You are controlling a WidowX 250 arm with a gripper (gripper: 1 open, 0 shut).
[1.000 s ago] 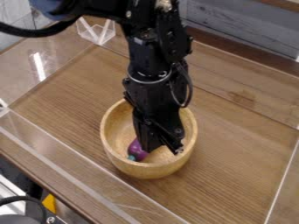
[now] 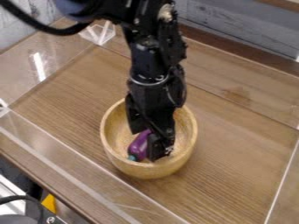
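A tan bowl (image 2: 131,161) stands on the wooden table in the middle of the view. Inside it lies a purple object (image 2: 138,146), partly covered by the black gripper (image 2: 152,136). The gripper reaches down into the bowl from above, its tips beside and over the purple object. By its look the fingers are apart, with the purple object low between or next to them; whether they touch it I cannot tell.
Bare wooden table (image 2: 233,166) lies to the right and left of the bowl. A clear plastic piece is at the back left. A wall runs along the back, and dark and yellow items sit below the front-left edge.
The gripper has shifted and turned over the bowl, now sitting more upright with its tips lower inside it. The purple object shows a little differently beneath it; the bowl stays in place.
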